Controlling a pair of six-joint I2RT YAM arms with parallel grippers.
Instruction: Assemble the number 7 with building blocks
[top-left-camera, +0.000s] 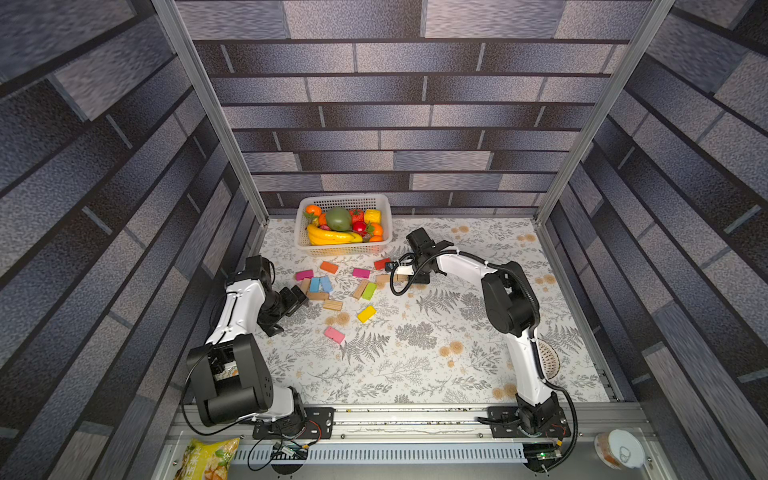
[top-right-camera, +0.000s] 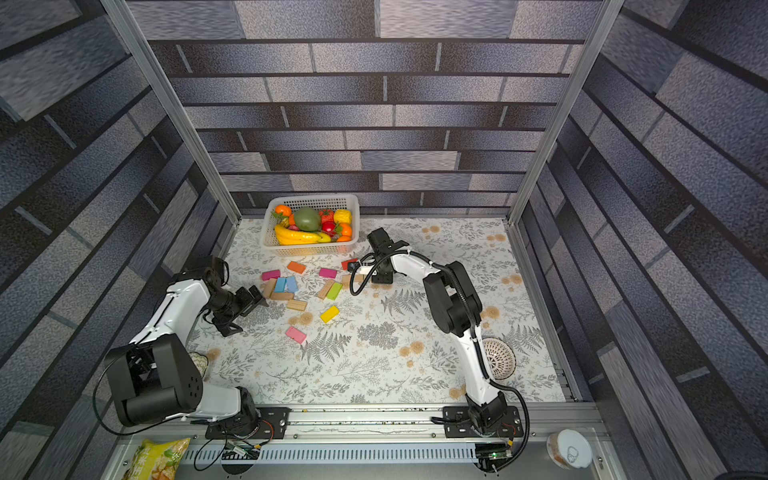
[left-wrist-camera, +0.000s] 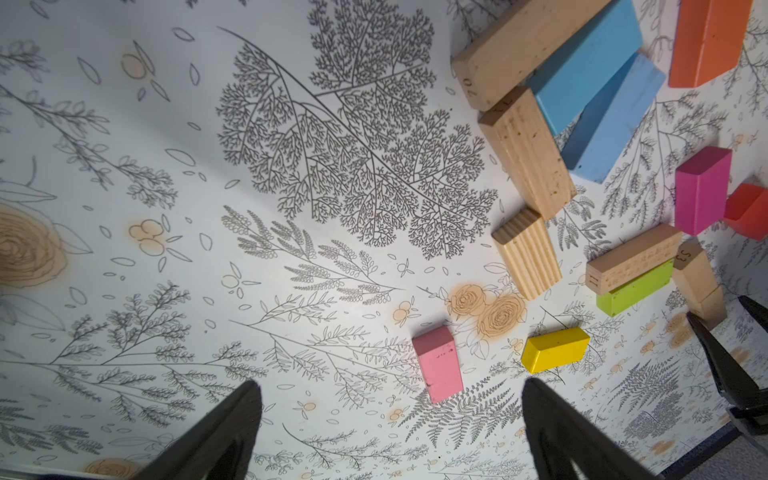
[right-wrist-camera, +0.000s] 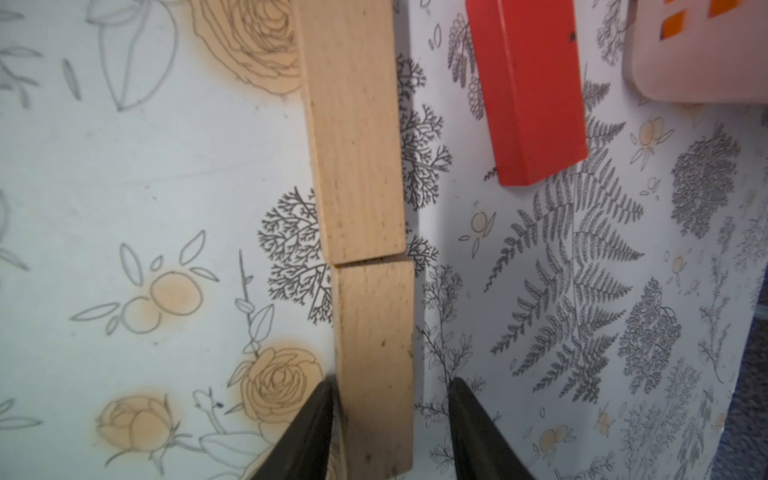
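Note:
Two plain wooden blocks lie end to end in the right wrist view: the farther block (right-wrist-camera: 356, 144) and the nearer block (right-wrist-camera: 374, 344), their ends meeting almost in line with only a thin seam. My right gripper is open around the nearer block; its left finger is close against the side, and a gap shows on the right. My left gripper hangs open and empty above the cloth at the left. Other blocks below it include a pink block (left-wrist-camera: 438, 364), a yellow block (left-wrist-camera: 555, 349), a striped wooden block (left-wrist-camera: 528, 254) and a green block (left-wrist-camera: 636, 288).
A red block (right-wrist-camera: 534, 88) lies behind the wooden pair, near the white fruit basket (top-left-camera: 302, 232). Blue blocks (left-wrist-camera: 614, 120), an orange block (left-wrist-camera: 708, 40) and a magenta block (left-wrist-camera: 701, 188) lie farther back. The table's front right is largely clear.

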